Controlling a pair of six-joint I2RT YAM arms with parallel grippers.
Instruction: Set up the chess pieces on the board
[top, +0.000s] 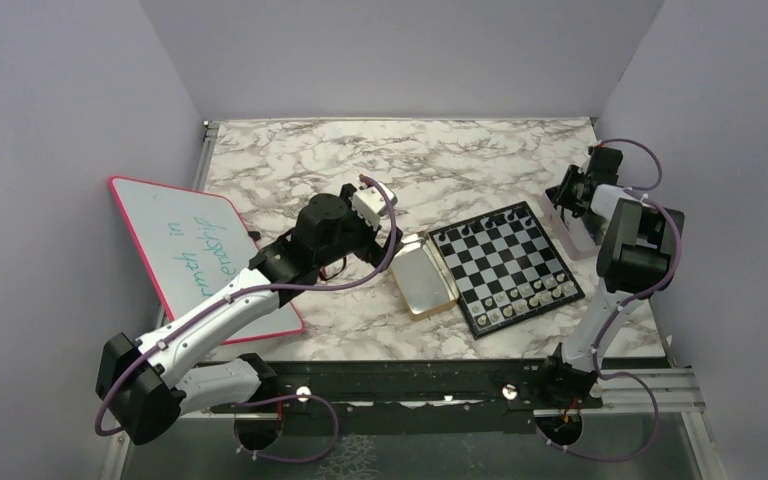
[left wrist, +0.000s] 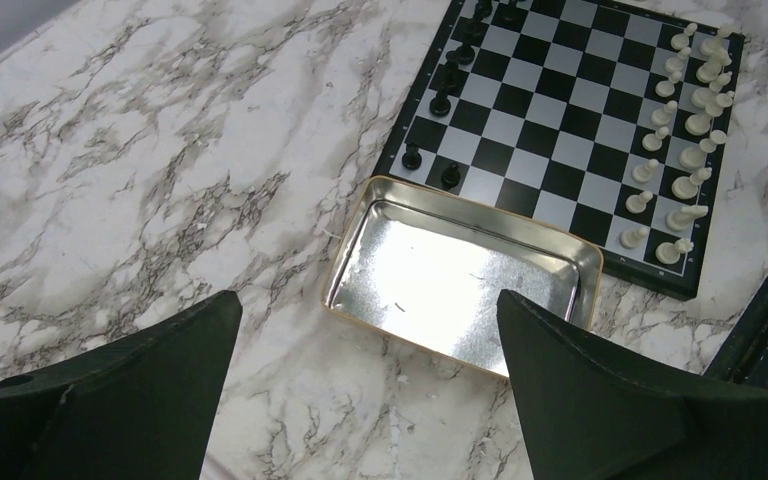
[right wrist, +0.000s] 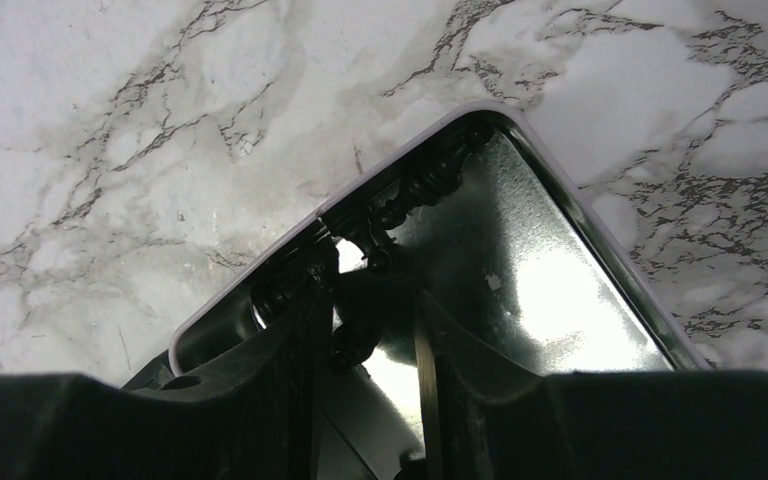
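White pieces (left wrist: 652,142) stand in two rows along one side of the checkered chessboard (left wrist: 560,110). Several black pieces (left wrist: 440,103) stand along the opposite edge, with gaps among them. In the right wrist view, black pieces (right wrist: 435,178) lie on their sides in a pale-rimmed tray (right wrist: 600,235). Over that tray my right gripper is partly open; a black piece (right wrist: 355,343) shows in the gap between its fingers, and I cannot tell whether they touch it. My left gripper hangs wide open and empty near a gold-rimmed tray.
The gold-rimmed tray (left wrist: 430,270) is empty and adjoins the board's edge. A whiteboard with a pink frame (top: 195,255) lies at the left of the table. Bare marble (top: 440,165) stretches behind the board.
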